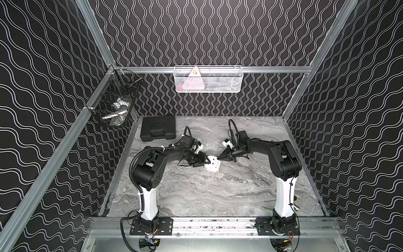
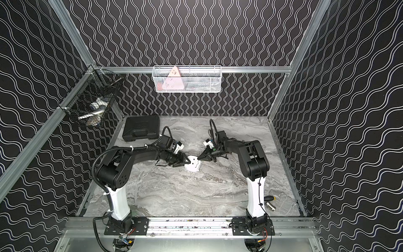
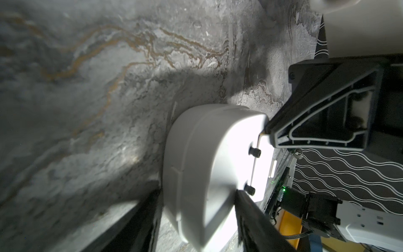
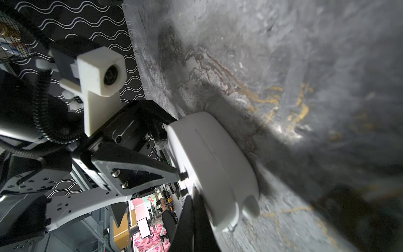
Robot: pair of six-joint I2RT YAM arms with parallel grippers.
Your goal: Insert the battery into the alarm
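Observation:
The white alarm [image 1: 214,164] is on the marble table between both arms, its face with small dark pegs turned up in the top views. My left gripper is shut on one side of the alarm's body [image 3: 218,168], a finger on either face. From the other side, my right gripper is shut, nothing showing between its fingers, with its tips against the pegged face near the alarm's edge [image 4: 222,172]. In the left wrist view, a dark right finger [image 3: 323,121] covers part of that face. No battery can be made out in any view.
A black case [image 1: 157,128] lies at the table's back left. A screwdriver [image 2: 269,198] and a small metal part [image 2: 270,206] lie beside the right arm's base. The front middle of the table is clear. Wire baskets [image 1: 208,79] hang above the back edge.

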